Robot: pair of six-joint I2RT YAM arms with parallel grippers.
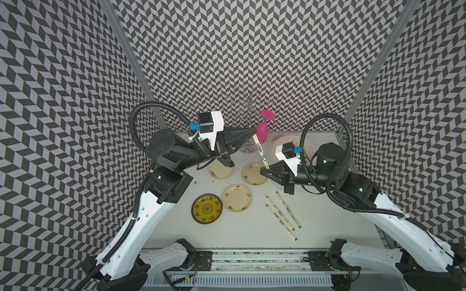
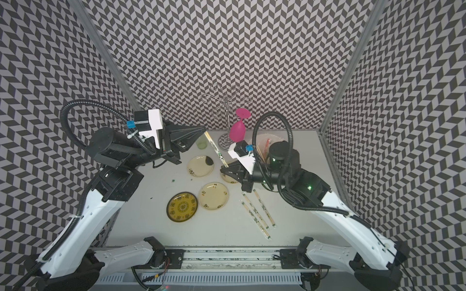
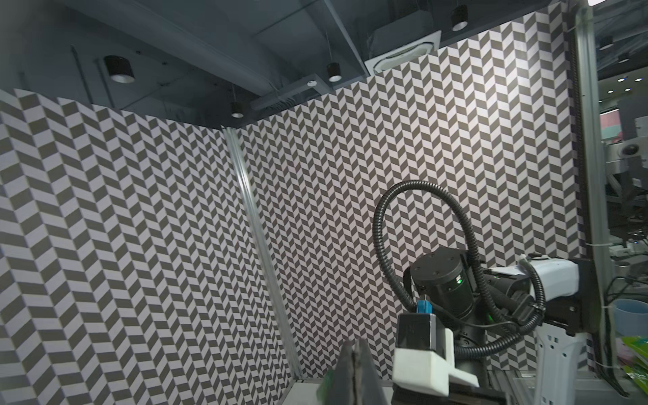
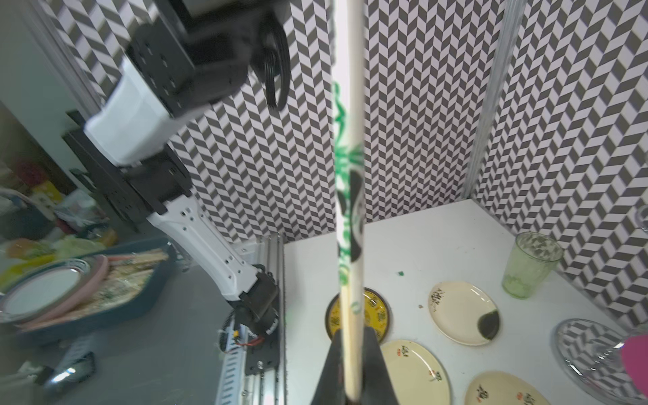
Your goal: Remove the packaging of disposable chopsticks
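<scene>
A printed chopstick packet (image 1: 259,151), its top end pale bare wood, stands tilted upright in my right gripper (image 1: 266,169), which is shut on its lower end. In the right wrist view the packet (image 4: 349,222) fills the middle. My left gripper (image 1: 250,133) is shut at the packet's top end; whether it touches or holds anything there cannot be told, and in the left wrist view its fingers are blurred. More wrapped chopsticks (image 1: 288,208) lie on the table's front right.
Cream plates (image 2: 213,191) and a dark amber plate (image 1: 207,207) lie on the table. At the back stand a wire rack (image 2: 226,104) with one pink goblet (image 2: 237,130), a green glass (image 4: 530,266) and a bowl behind my right arm.
</scene>
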